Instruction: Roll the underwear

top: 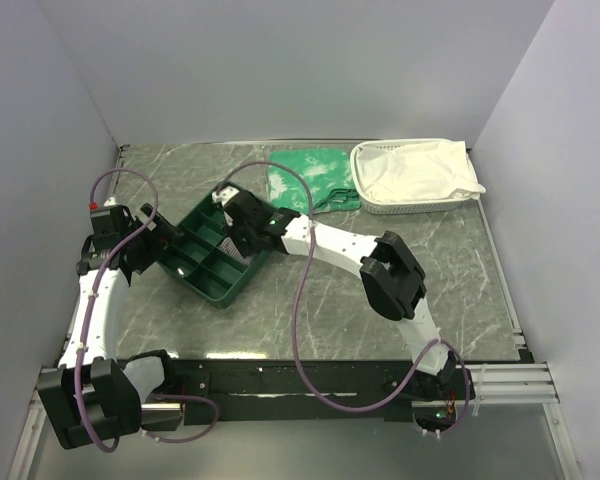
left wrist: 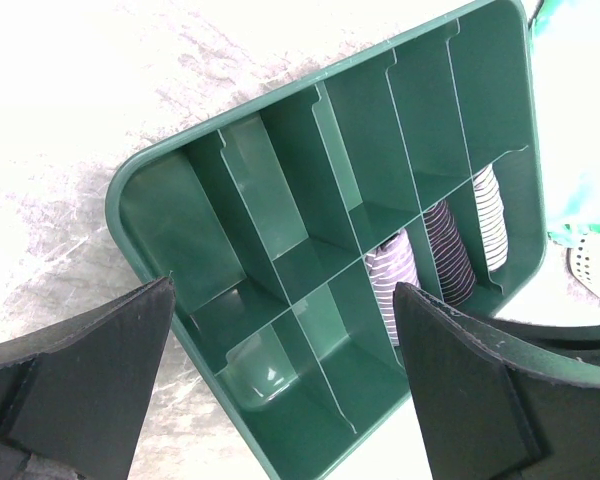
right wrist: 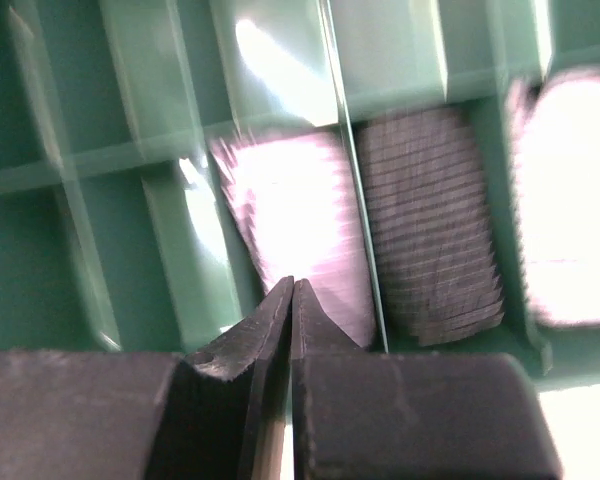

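A green divided box point(top: 195, 280) holds several rolled garments in one row of compartments: pale pink point(right wrist: 290, 225), dark striped point(right wrist: 425, 225) and white point(right wrist: 570, 200). My left gripper point(top: 158, 225) is open over the box's left end, nothing between its fingers. My right gripper is over the box beside the pink roll, its fingertips together; whether anything is held between them is hidden. The right wrist view is blurred.
A green patterned cloth point(top: 305, 170) lies behind the box. A white basket point(top: 410, 205) with white fabric stands at the back right. The table's front right part is clear.
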